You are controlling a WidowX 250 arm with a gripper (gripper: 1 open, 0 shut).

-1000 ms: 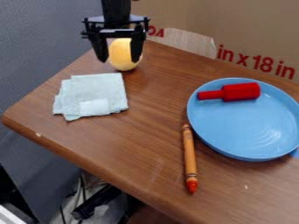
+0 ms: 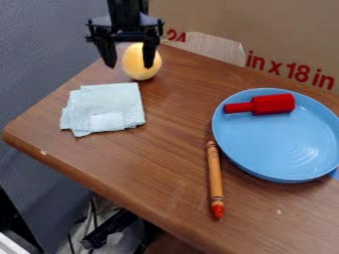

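My black gripper point(image 2: 122, 50) hangs at the top of the view, its two fingers spread open above and around the upper left of a pale yellow ball-like object point(image 2: 143, 63) at the back of the table. A folded pale cloth point(image 2: 102, 108) lies on the left of the table. An orange crayon point(image 2: 215, 179) lies lengthwise at the front right. A red cylinder with a short handle point(image 2: 271, 104) rests on a blue plate point(image 2: 275, 148) at the right.
The wooden table point(image 2: 133, 164) has free room at front left and centre. A cardboard box point(image 2: 252, 35) stands behind it. The left edge drops to a grey floor.
The gripper has risen a little and shifted slightly left since one second ago. The objects on the table look unmoved.
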